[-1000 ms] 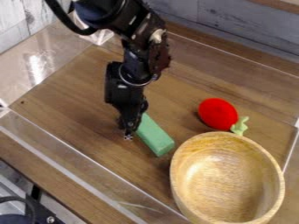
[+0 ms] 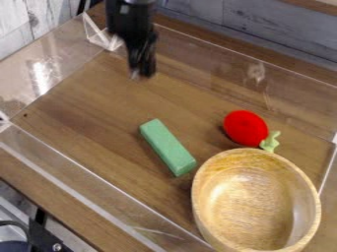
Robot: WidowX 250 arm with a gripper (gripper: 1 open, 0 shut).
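Observation:
A green rectangular block (image 2: 168, 147) lies flat on the wooden board, left of a pale wooden bowl (image 2: 257, 197). A red vegetable-like object (image 2: 245, 127) with a green stem lies above the bowl. The black gripper (image 2: 138, 57) is at the top of the view, blurred and away from the block; whether it is open or shut is unclear.
The board (image 2: 79, 118) has clear room at the left and middle. Transparent walls edge it, with a clear plastic piece near the top left. A cable shows at the bottom left.
The arm has moved up and back from beside the green block to the top edge of the view. The block, bowl and red object stay in place.

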